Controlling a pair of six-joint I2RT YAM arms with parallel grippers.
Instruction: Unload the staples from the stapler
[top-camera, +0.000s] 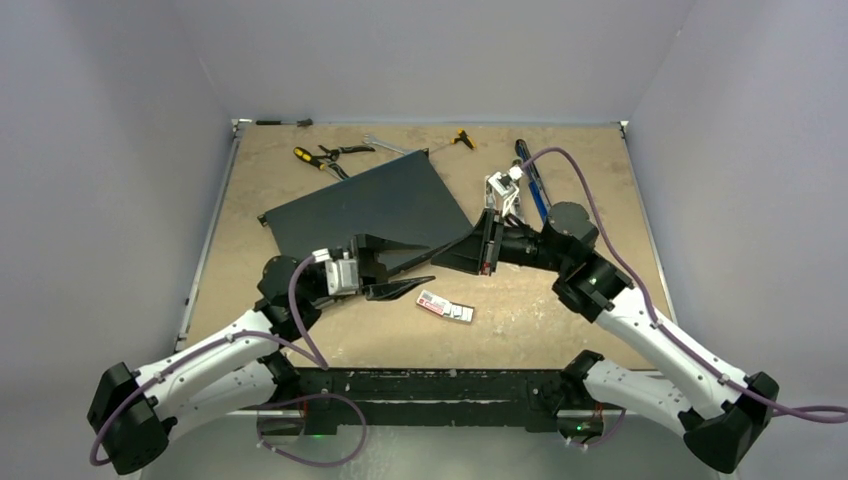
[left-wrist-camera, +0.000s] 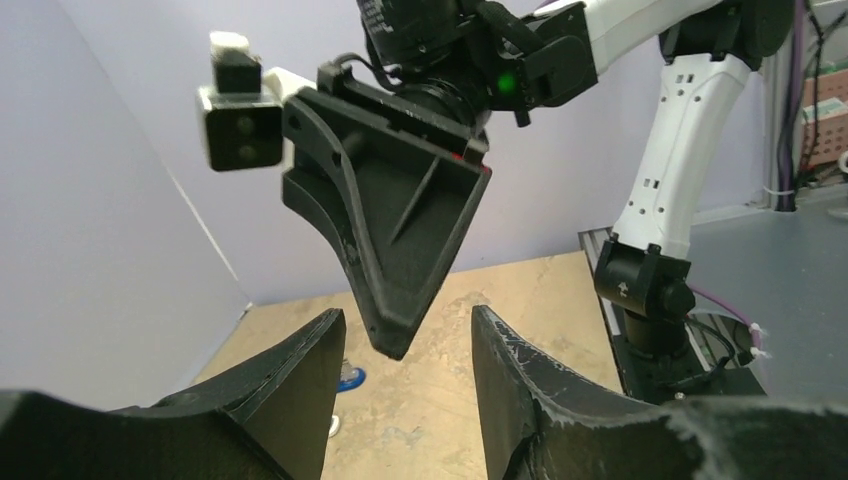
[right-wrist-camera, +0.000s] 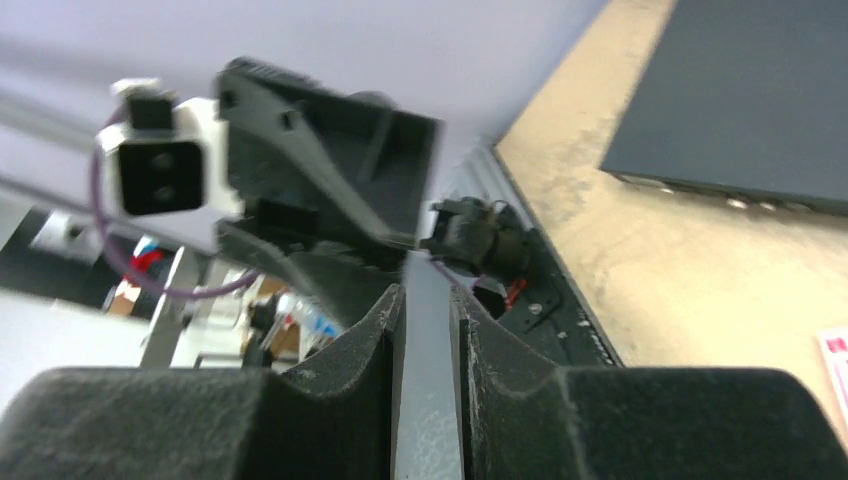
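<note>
My left gripper (top-camera: 428, 262) hangs over the middle of the bench with its fingers apart and nothing seen between them. Facing it from the right is my right gripper (top-camera: 437, 260), its fingertips (left-wrist-camera: 397, 340) close in front of the left one's in the left wrist view. The right fingers stand slightly apart in the right wrist view, empty. A small white-and-red box (top-camera: 445, 307) lies on the bench below the two grippers. I cannot make out a stapler.
A large dark panel (top-camera: 350, 210) lies on the bench (top-camera: 540, 330) behind the grippers. Pliers (top-camera: 310, 158), a wrench (top-camera: 385, 142) and blue-handled tools (top-camera: 540, 200) lie along the back. The front right of the bench is mostly clear.
</note>
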